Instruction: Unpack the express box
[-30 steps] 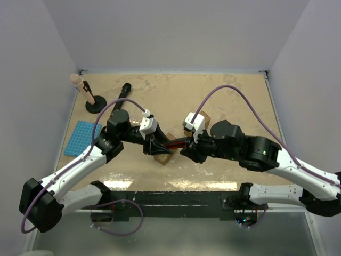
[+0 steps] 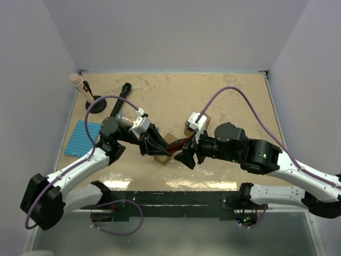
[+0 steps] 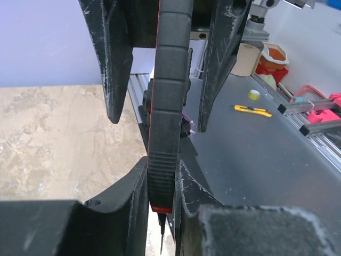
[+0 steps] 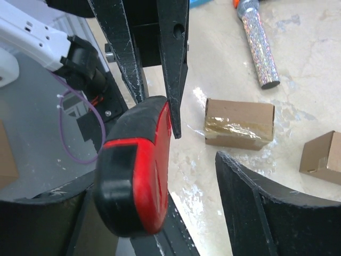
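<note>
A red-and-black utility knife hangs between both grippers over the table. In the left wrist view my left gripper is shut on it, the knife standing upright in that view with a thin blade tip showing below. My right gripper is part open around the knife's near end, its fingers wide either side in the right wrist view. A cardboard box with glossy tape lies on the table below.
A second cardboard box sits nearby. A glittery cylinder, a blue mat, a black bar and a pink object on a stand occupy the left. The table's right part is fairly clear.
My right gripper has shifted slightly toward the front and its fingers appear more spread. My left gripper has moved slightly, still with the knife in it.
</note>
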